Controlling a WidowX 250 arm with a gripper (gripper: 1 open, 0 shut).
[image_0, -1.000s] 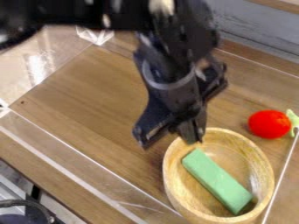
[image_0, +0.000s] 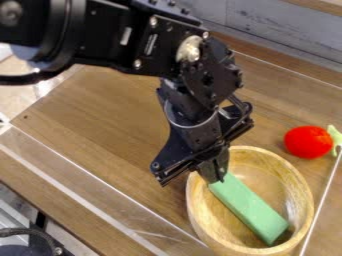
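Observation:
My black gripper (image_0: 209, 165) hangs over the back-left rim of a round wooden bowl (image_0: 302, 205), its fingers low by the upper end of a green block (image_0: 251, 209) that lies slanted inside the bowl. The fingertips look close together; whether they touch the block I cannot tell.
A red tomato (image_0: 307, 141) with something pale green behind it sits right of the bowl. The wooden counter (image_0: 94, 130) is clear to the left. A wall runs along the back, and the counter's edge is at the lower left.
The gripper has moved down toward the bowl and the upper end of the green block. The block and tomato look unmoved.

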